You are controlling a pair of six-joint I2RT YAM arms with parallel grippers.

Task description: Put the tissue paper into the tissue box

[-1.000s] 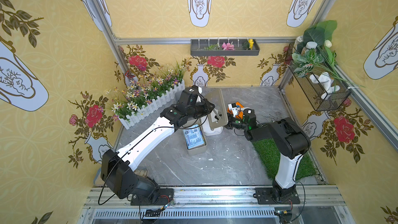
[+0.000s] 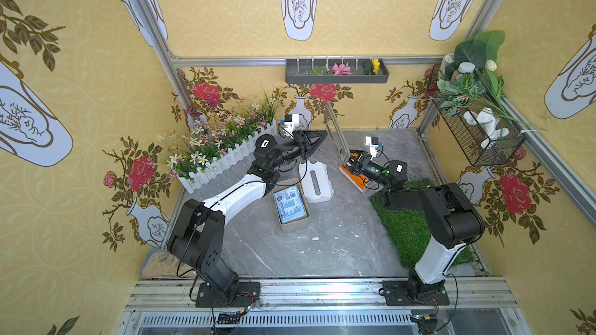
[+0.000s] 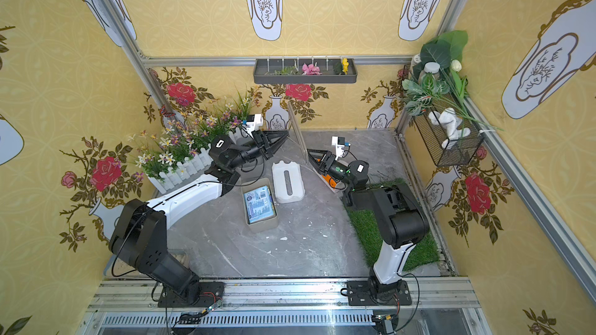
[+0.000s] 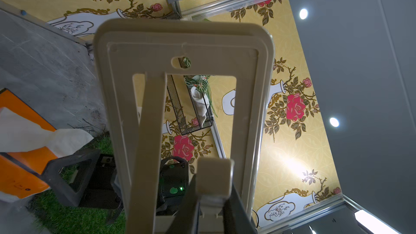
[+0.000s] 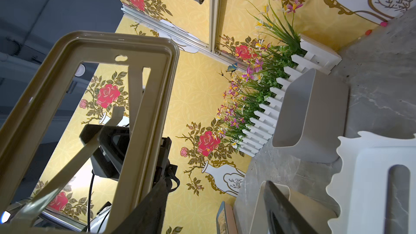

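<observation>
A blue-and-white tissue pack (image 2: 290, 204) lies inside the beige tissue box (image 2: 294, 226) in the middle of the table. In the left wrist view my left gripper is shut on a tab of a beige rectangular frame (image 4: 249, 117). Held up off the table, this frame (image 2: 335, 133) looks nearly edge-on from the top left. My right gripper (image 2: 350, 160) stands close to the frame's lower end. Its fingers (image 5: 279, 208) are spread in the right wrist view, nothing between them; the frame (image 5: 164, 91) rises beside them.
A white slotted cover (image 2: 326, 189) lies just right of the box. An orange item (image 4: 30, 160) with white material on it lies by the right gripper, near the grass mat (image 2: 409, 229). A grey bin (image 5: 312, 112) stands before the white fence (image 5: 264, 123). Table front is bare in the middle.
The beige frame has turned from a broad face to nearly edge-on and gone up and back, with my left gripper still shut on it. My right gripper has moved back and slightly right.
</observation>
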